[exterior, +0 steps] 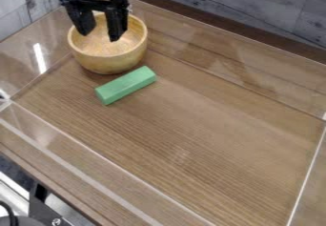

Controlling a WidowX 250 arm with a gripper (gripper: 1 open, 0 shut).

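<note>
A dark gripper (pixel 94 22) hangs at the top left over a round yellow-tan bowl (pixel 109 60), its lower parts reaching into the bowl's upper area; it appears open, with nothing visible held. A green oblong block (pixel 125 85) lies on the wooden surface just below and right of the bowl, outside it and apart from the gripper.
The light wooden floor (pixel 216 125) is clear across the middle and right. Dark cables or objects sit at the lower left edge (pixel 10 215).
</note>
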